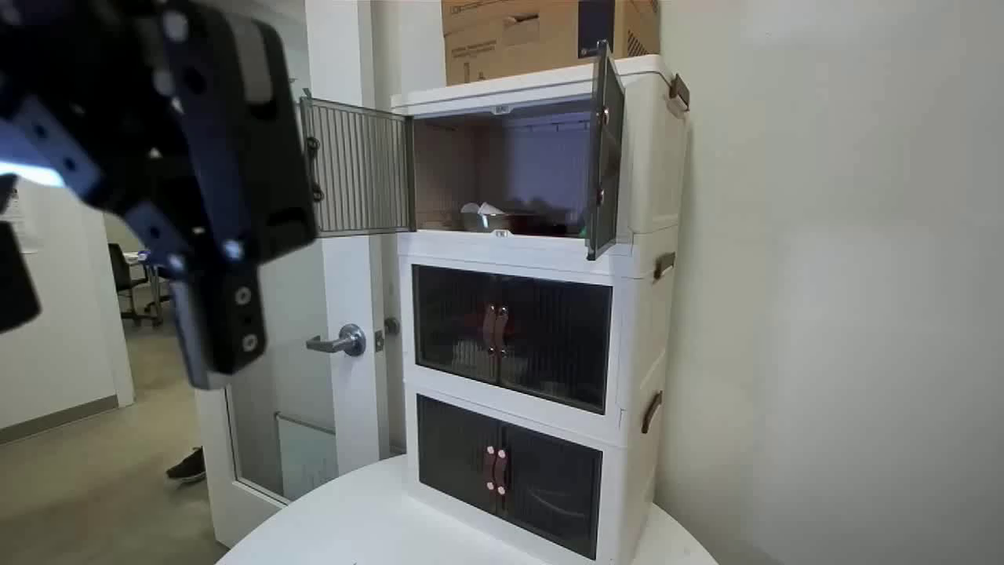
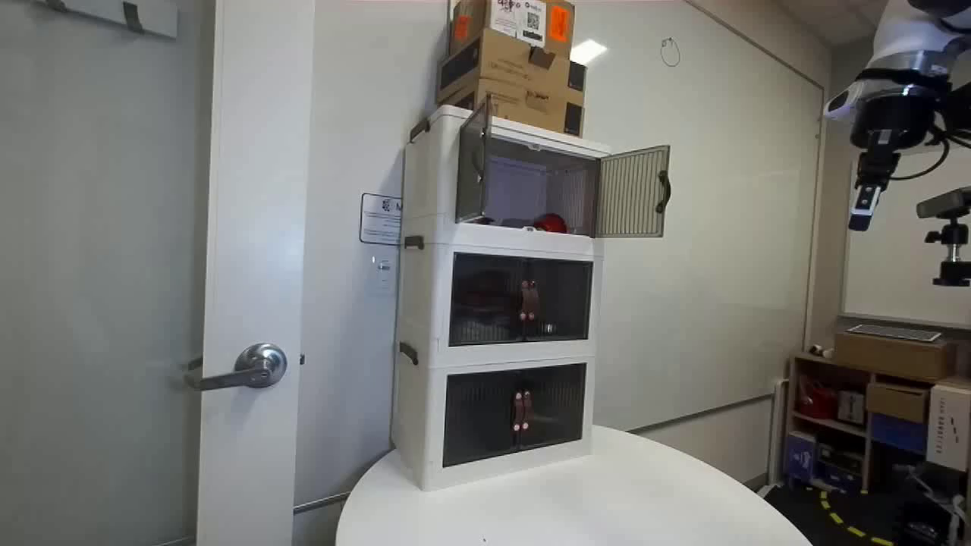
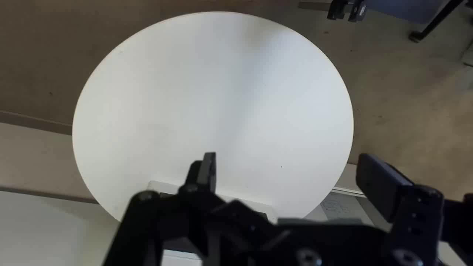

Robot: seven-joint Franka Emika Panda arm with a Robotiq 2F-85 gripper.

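Observation:
A white three-tier cabinet (image 1: 513,246) stands on a round white table (image 2: 655,482). Both smoked doors of its top compartment are swung out; one ribbed door (image 2: 634,192) shows flat to the side. Inside that compartment lie a red object (image 2: 550,222) and a pale, clear-looking item (image 1: 481,216), too dim to identify. The doors of the two lower compartments are closed, with brown handles (image 1: 495,329). High above the table, away from the cabinet, my gripper is open, its black fingers wide apart with nothing between them.
Cardboard boxes (image 2: 519,73) are stacked on the cabinet's top. A glass-paned room door with a lever handle (image 2: 246,368) stands beside it, and a wall borders the other side. The tabletop in front of the cabinet is bare.

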